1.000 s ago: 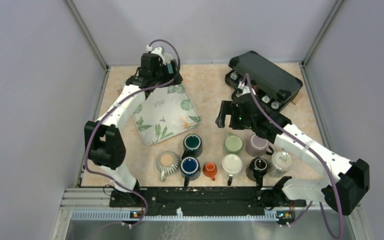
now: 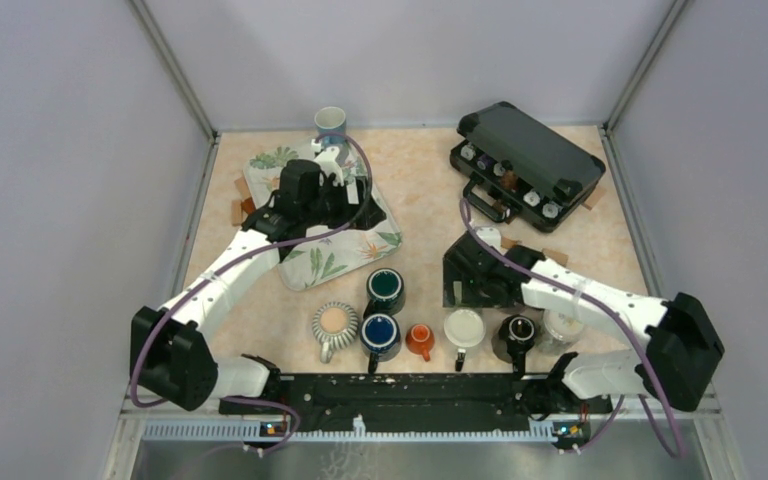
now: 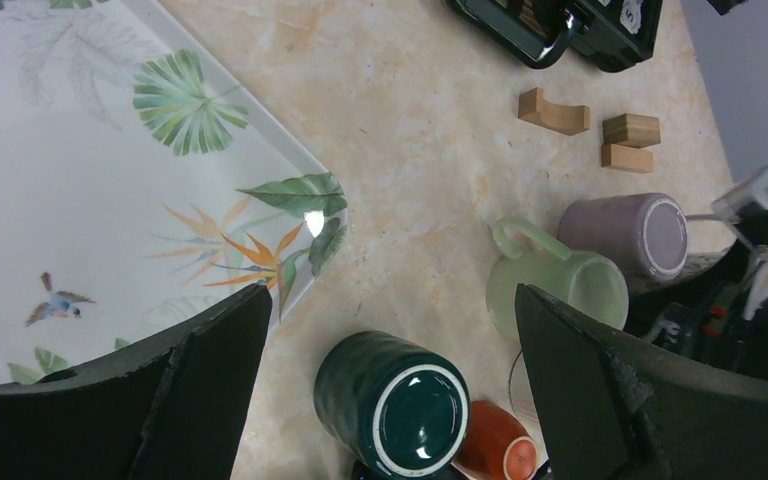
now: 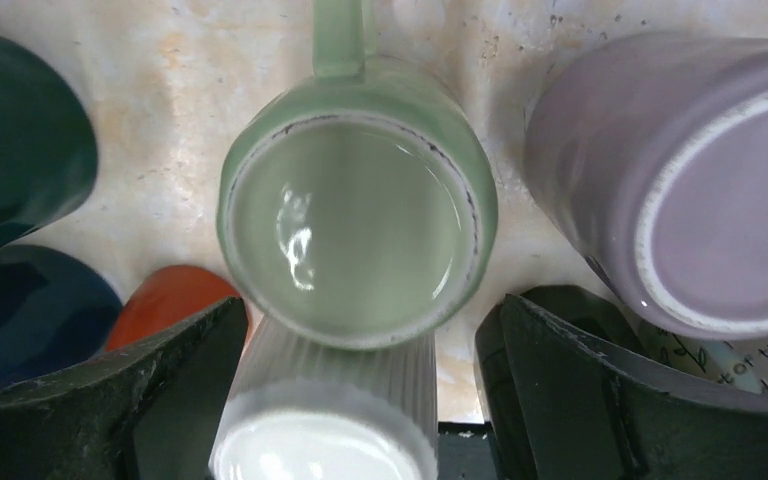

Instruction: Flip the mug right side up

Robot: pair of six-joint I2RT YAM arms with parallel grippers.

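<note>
The mugs stand upside down, bases up, in the front cluster. My right gripper (image 2: 470, 290) is open, low over the green mug (image 4: 358, 225), whose handle points toward the back and which fills the middle of the right wrist view. The purple mug (image 4: 700, 200) is to its right, the dark green mug (image 3: 390, 405) to its left. My left gripper (image 2: 357, 210) is open over the white leaf-patterned tray (image 2: 330, 262), nothing between its fingers. A pale blue mug (image 2: 330, 122) stands upright on the tray, at its back edge.
The front row holds several more mugs and cups, including a striped one (image 2: 335, 330) and an orange one (image 2: 420, 342). A black case (image 2: 530, 150) lies at the back right, with wooden blocks before it. The table's middle (image 2: 430, 200) is clear.
My left arm has moved from the back toward the front, over the tray. My right gripper has moved down and toward the front, now covering the green mug in the top view.
</note>
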